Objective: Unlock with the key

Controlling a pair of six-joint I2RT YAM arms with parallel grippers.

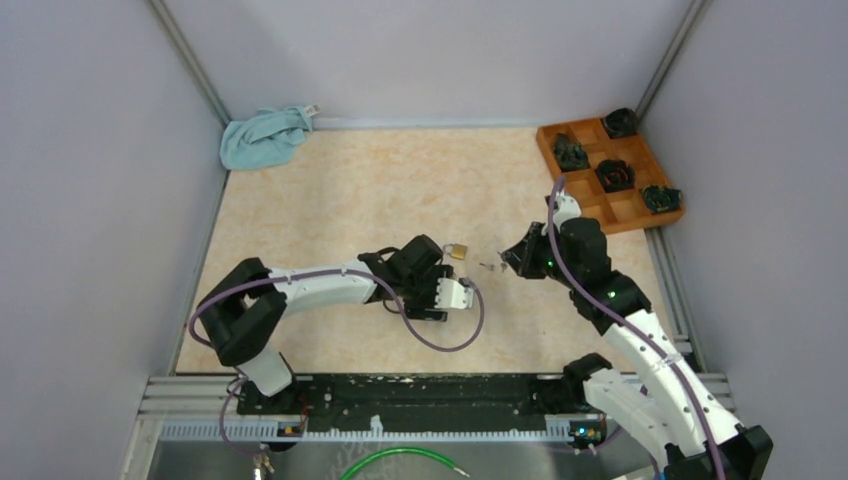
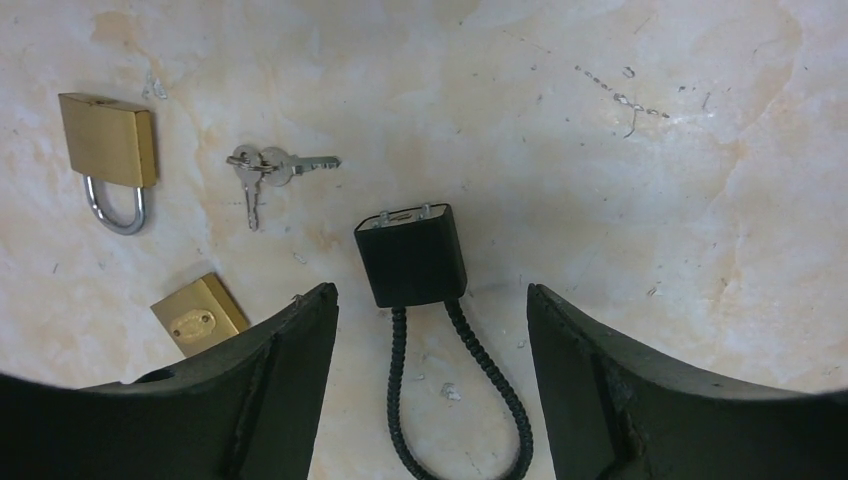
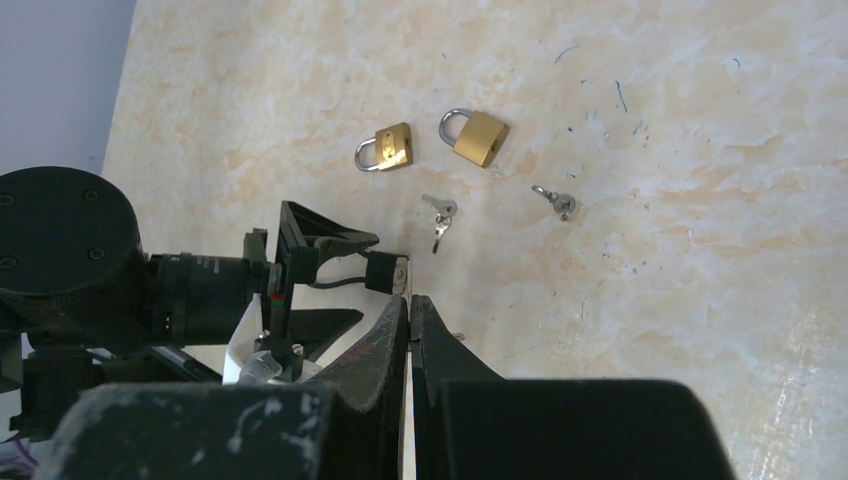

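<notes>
A black padlock point(image 2: 412, 258) with a braided cord shackle lies between the spread fingers of my left gripper; they do not grip it. My right gripper is shut, a thin silver key point(image 3: 408, 277) projecting edge-on from its tips. A small silver piece point(image 3: 457, 336) shows beside those tips. One brass padlock point(image 3: 480, 138) and a smaller brass padlock point(image 3: 393, 146) lie apart from both grippers. A key pair point(image 3: 440, 220) rests near the black padlock, and another key set point(image 3: 560, 203) lies farther right.
A wooden compartment tray point(image 1: 592, 199) with dark bundles stands at the back right. The blue cloth point(image 1: 265, 138) lies at the back left. Open tabletop point(image 1: 400, 180) spreads behind the locks. My two arms are close together over the middle.
</notes>
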